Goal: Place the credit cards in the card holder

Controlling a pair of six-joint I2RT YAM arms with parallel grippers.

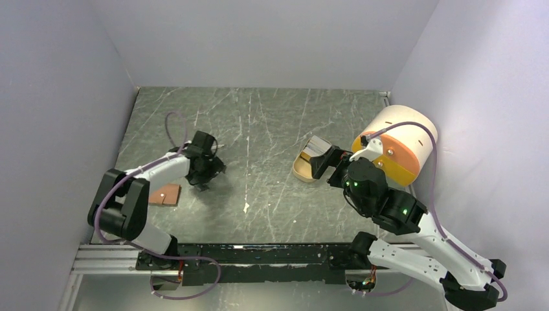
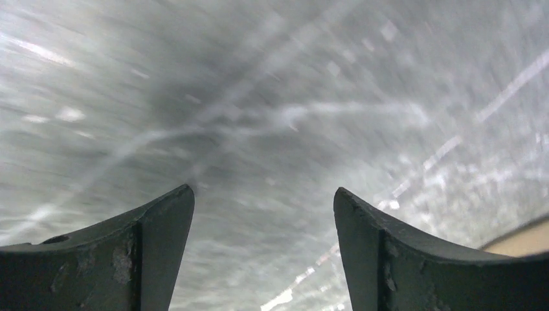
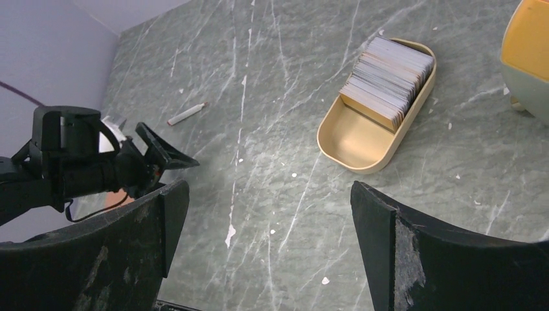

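A brown leather card holder [image 1: 163, 195] lies at the table's front left, partly behind the left arm. My left gripper [image 1: 208, 180] hangs just to its right over bare table; in the left wrist view its fingers stand apart with nothing between them. A beige tray [image 3: 349, 149] at the right holds a stack of cards [image 3: 388, 76]. My right gripper is open and empty, above and beside that tray.
A cream and orange cylinder [image 1: 395, 142] stands at the back right. A white pen-like stick [image 3: 186, 114] lies behind my left gripper. The middle of the table is clear.
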